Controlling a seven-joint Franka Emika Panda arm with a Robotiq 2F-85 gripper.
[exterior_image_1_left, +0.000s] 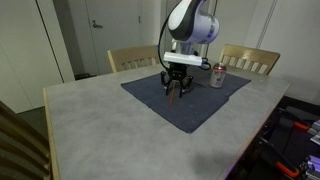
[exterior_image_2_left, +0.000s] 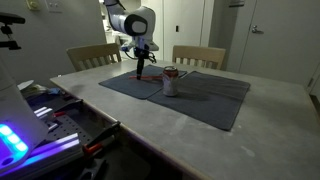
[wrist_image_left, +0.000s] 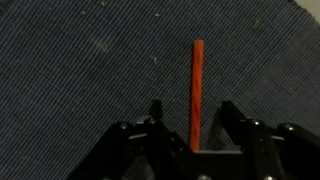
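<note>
A thin orange-red stick (wrist_image_left: 196, 90) lies on the dark ribbed cloth (wrist_image_left: 90, 70). In the wrist view my gripper is open, one dark finger on each side of the stick and a gap showing on both sides. The stick's lower end passes out of sight behind the gripper body. From exterior view 1, the gripper (exterior_image_1_left: 174, 91) hangs low over the cloth, with the stick a small reddish mark beneath it. Exterior view 2 shows the stick (exterior_image_2_left: 151, 78) as a short reddish streak below the gripper (exterior_image_2_left: 138, 73).
A can (exterior_image_2_left: 170, 84) stands upright on the cloth, close to the arm. Chairs (exterior_image_2_left: 205, 57) stand around the table. Bare white tabletop (exterior_image_1_left: 100, 120) lies clear to the left of the cloth in exterior view 1.
</note>
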